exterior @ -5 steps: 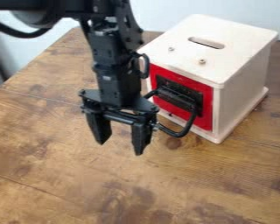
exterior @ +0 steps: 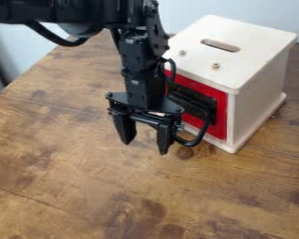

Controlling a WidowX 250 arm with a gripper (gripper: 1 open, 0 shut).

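Observation:
My black gripper (exterior: 145,133) hangs above the wooden table in front of a light wooden box (exterior: 256,100), its two fingers spread open with nothing visible between them. The box has a slot and small round fittings on top. Its front carries a red panel (exterior: 217,136) with a black inset, partly hidden behind my arm and cables.
The wooden table (exterior: 90,191) is clear to the left and in front of the box. Its back edge runs behind the arm, with a pale wall beyond.
Over the last second my gripper has moved slightly up and to the right, toward the box. The box has not moved.

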